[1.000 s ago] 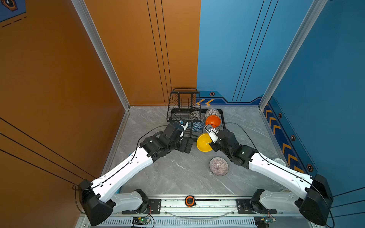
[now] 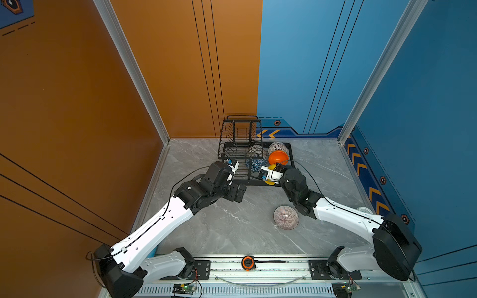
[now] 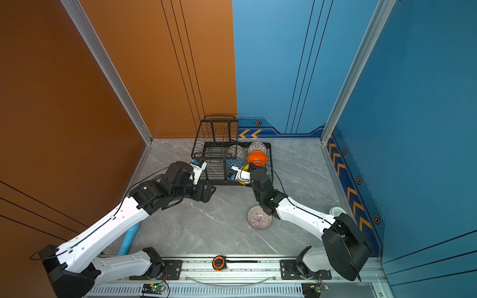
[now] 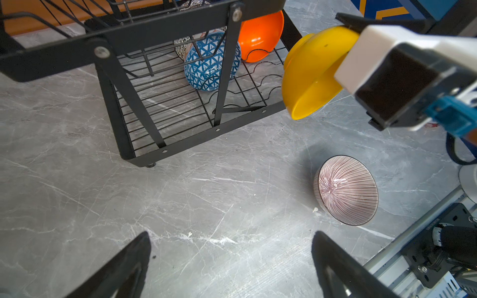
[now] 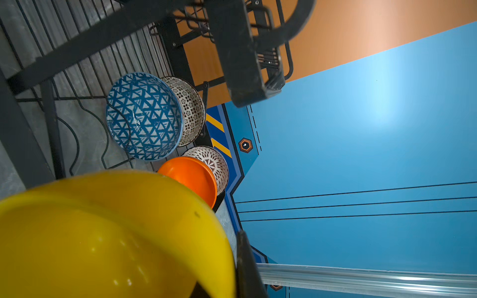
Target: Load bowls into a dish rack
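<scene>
The yellow bowl point(image 4: 313, 74) hangs on its side, tilted, above the front right corner of the black dish rack point(image 4: 193, 140). My right gripper is shut on its rim; the bowl fills the lower left of the right wrist view and hides part of the fingers. Inside the rack sit a blue patterned bowl point(image 5: 145, 116), an orange bowl point(image 5: 191, 176) and two pale patterned bowls, one at the back right point(image 5: 211, 161). A striped pinkish bowl point(image 4: 346, 189) stands on the table. My left gripper is open and empty, in front of the rack's left side.
The rack's upper tier point(image 2: 240, 139) rises over its left half, with a dark post and bar close to the right gripper. A white round object point(image 3: 336, 211) lies at the right edge. Grey table point(image 4: 198, 198) in front of the rack is clear except for the striped bowl.
The yellow bowl has gone from facing up in front of the rack to tipped on its side, farther back over the rack's edge. The left arm has shifted slightly left.
</scene>
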